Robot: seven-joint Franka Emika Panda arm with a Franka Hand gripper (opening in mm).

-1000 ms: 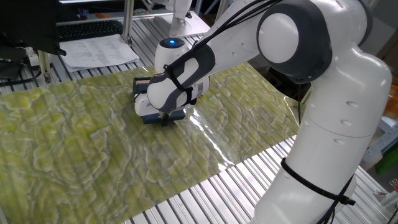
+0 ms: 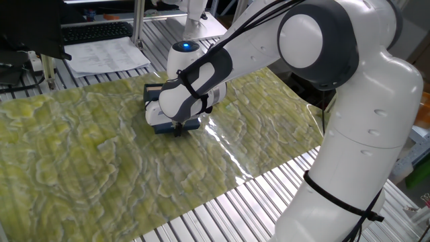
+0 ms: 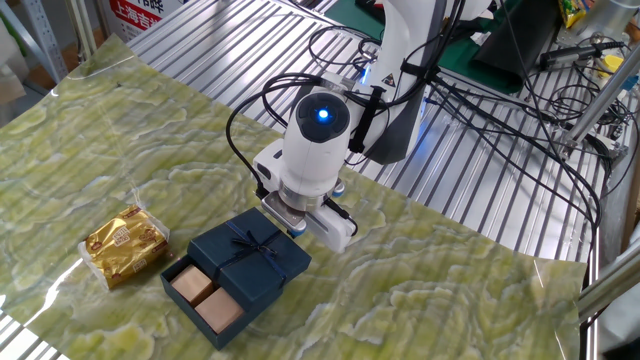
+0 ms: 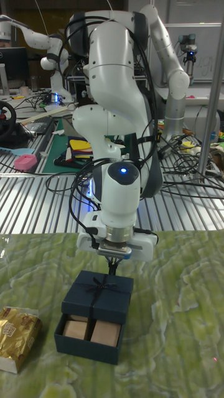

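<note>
A dark blue box stands on the green mat, its near part uncovered. Two beige blocks, one on the left and one on the right, show inside it. The matching blue lid, tied with a dark bow, lies shifted back over the far part of the box. My gripper is low at the lid's far edge, with its dark fingers against or very near that side. Whether the lid's edge is between the fingers cannot be made out; the hand hides them in exterior view 2.
A gold foil packet lies beside the box on the mat. Much of the mat away from the box is bare. Black cables loop around the arm. Papers and a keyboard lie beyond the mat.
</note>
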